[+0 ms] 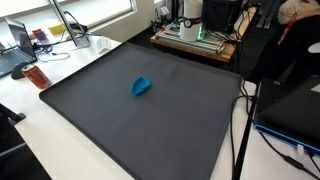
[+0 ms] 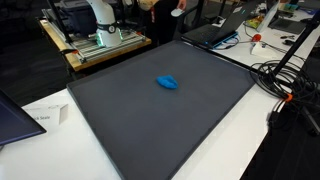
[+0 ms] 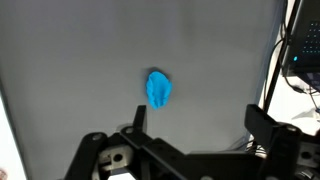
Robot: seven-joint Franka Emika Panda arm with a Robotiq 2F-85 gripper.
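Observation:
A small crumpled blue item, perhaps cloth (image 1: pixel 140 86), lies on a large dark grey mat (image 1: pixel 150 130). In exterior view 2 the blue item (image 2: pixel 167 82) is toward the far part of the mat, with bare surface all round it. From the wrist it appears as a blue patch (image 3: pixel 158 89) near the middle of the picture. My gripper shows at the bottom of the wrist view, its fingers spread wide apart and nothing between them. It hangs above the mat, apart from the blue item. Neither exterior view shows the gripper.
A red can (image 1: pixel 36 76) stands just off the mat's corner, close to a laptop (image 1: pixel 14 58). Black cables (image 2: pixel 290 85) run along one side of the white table (image 2: pixel 215 150). A dark monitor-like object (image 1: pixel 290 105) stands at the right. Most of the mat is clear.

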